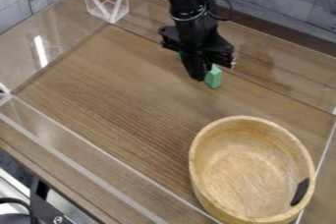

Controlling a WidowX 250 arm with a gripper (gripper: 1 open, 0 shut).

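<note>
The black gripper [197, 69] hangs over the upper middle of the wooden table, its fingers pointing down. It looks shut, and nothing shows between its fingers. A small green object [211, 78] lies on the table just right of the fingertips, partly hidden by the gripper. Some green also shows behind the gripper's left side; whether it is part of the same object I cannot tell.
A large pale round bowl [249, 169] sits at the lower right. A white wire or plastic rack [105, 5] stands at the upper left. The left and middle of the table [112, 110] are bare. A wooden wall runs along the back right.
</note>
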